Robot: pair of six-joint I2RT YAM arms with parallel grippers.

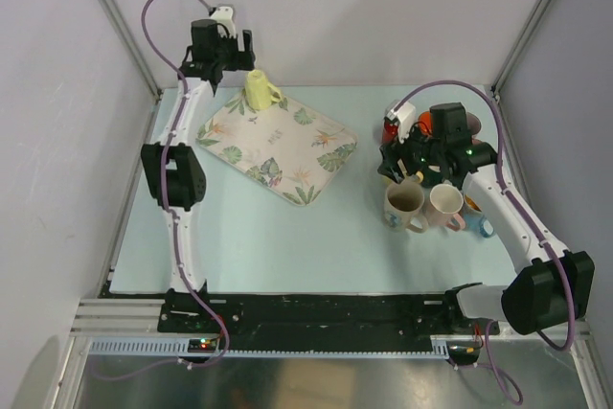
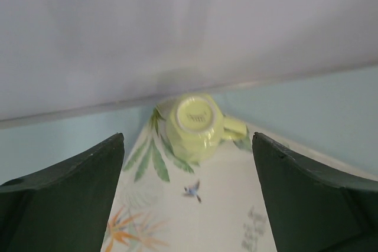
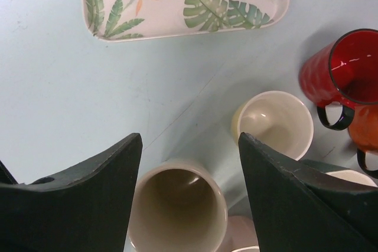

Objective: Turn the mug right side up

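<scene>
The pale yellow mug (image 1: 260, 90) stands upside down, base up, at the far corner of the floral tray (image 1: 285, 155), near the back wall; in the left wrist view the mug (image 2: 195, 127) has its handle to the right. My left gripper (image 1: 239, 45) is open, raised to the left of and behind the mug. My right gripper (image 1: 400, 162) is open above the group of mugs on the right, with nothing between its fingers.
Below the right gripper are a large beige mug (image 3: 177, 206), a cream cup (image 3: 271, 121), a red mug (image 3: 336, 72) and several other cups. The front middle of the table (image 1: 268, 246) is clear.
</scene>
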